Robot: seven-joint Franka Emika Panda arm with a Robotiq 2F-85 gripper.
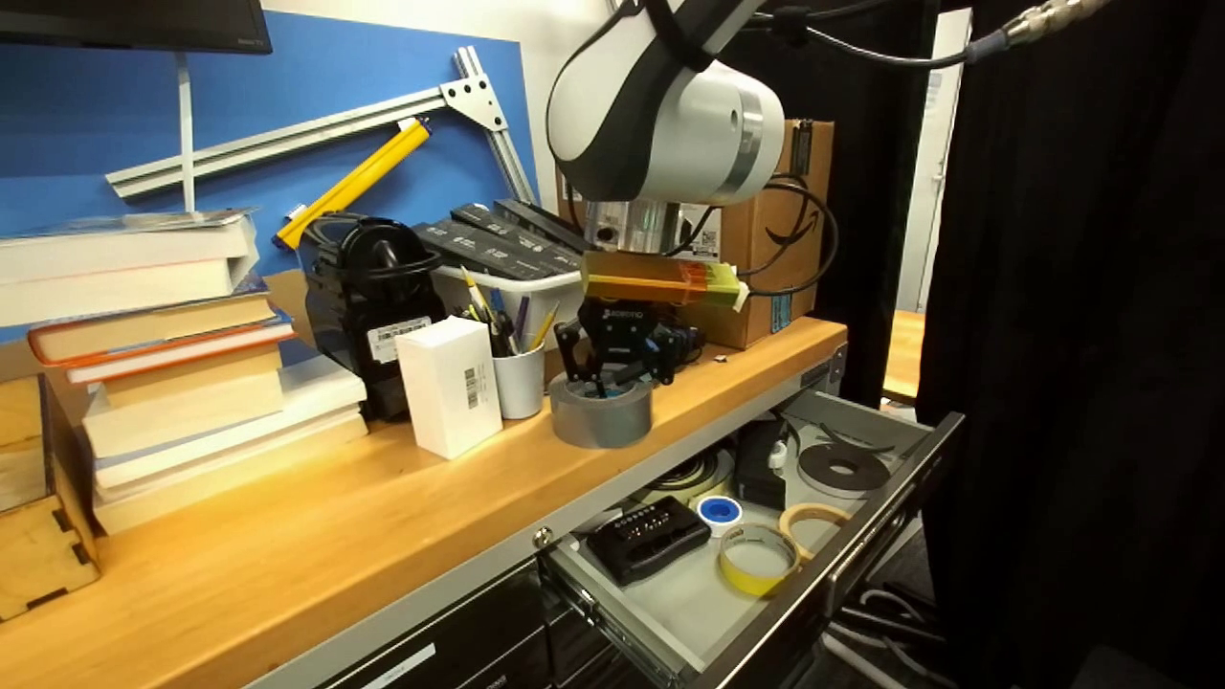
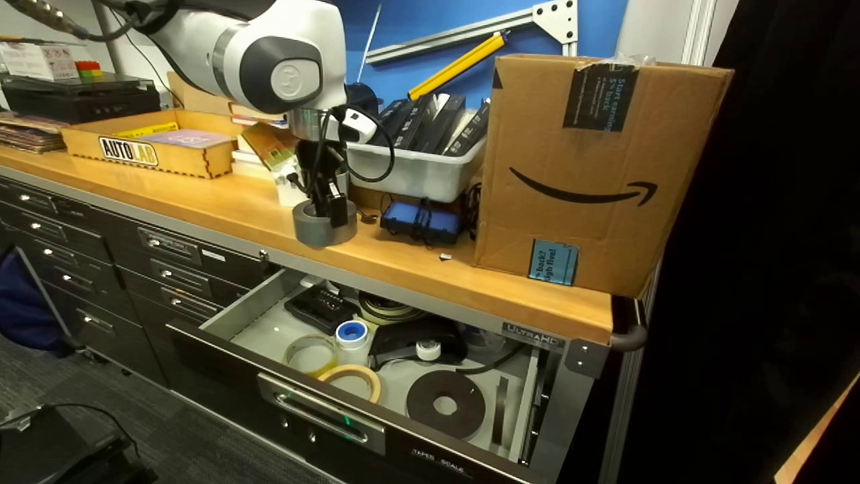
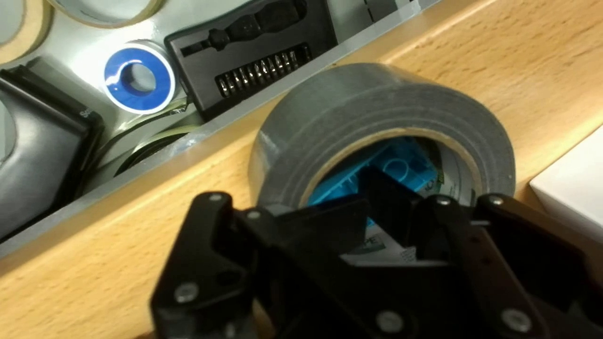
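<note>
A grey duct tape roll [image 1: 600, 415] lies flat near the front edge of the wooden bench. Inside its ring sits a light-blue plastic piece [image 3: 410, 161], partly covered by my fingers in the wrist view. My gripper reaches down into the roll's opening, its fingers closed together over the blue piece. The contact itself is largely hidden behind the black fingers. Exterior view 2 has the gripper [image 2: 328, 211] low in the roll [image 2: 322, 232], which rests on the bench.
In front, an open drawer [image 1: 678, 626] holds a black bit case [image 1: 646, 538], a blue-and-white roll [image 1: 720, 513] and several tape rolls. A white box [image 1: 450, 387] and a pen cup [image 1: 520, 385] stand close by. A cardboard box [image 2: 596, 161] occupies the bench end.
</note>
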